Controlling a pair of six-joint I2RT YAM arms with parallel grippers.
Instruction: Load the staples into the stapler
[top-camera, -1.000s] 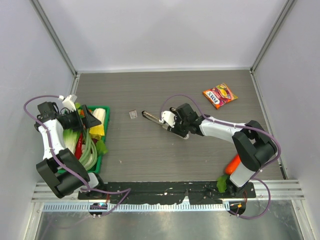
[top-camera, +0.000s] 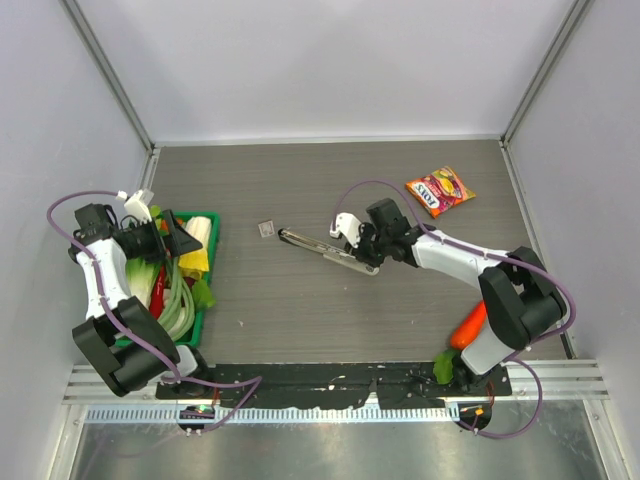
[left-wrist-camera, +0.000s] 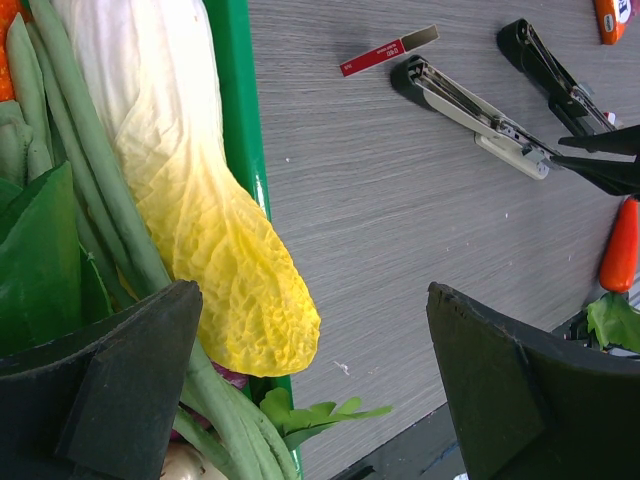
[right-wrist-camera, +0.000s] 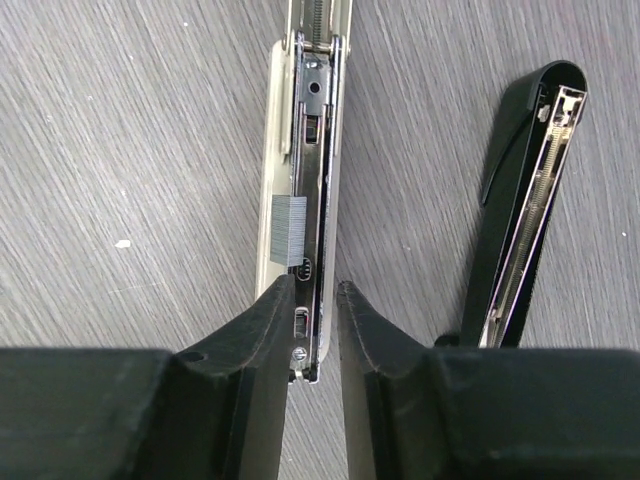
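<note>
The white stapler stands opened out, its metal rail showing in the right wrist view. A grey strip of staples rests on it, along the left side of the rail rather than down in the channel. Just beyond the strip's near end, my right gripper is partly open, with its fingertips over the stapler and no staples between them. My left gripper hangs wide open and empty above the vegetable basket at the left. A small red-and-white staple box lies by the stapler's dark end.
A black stapler lies right beside the white one in the right wrist view. The green basket of vegetables fills the left side. A snack bag and a carrot lie at the right. The front middle of the table is clear.
My right gripper has shifted slightly to the right in the top view. The stapler's dark end has moved a little left and toward the front. The left arm is still.
</note>
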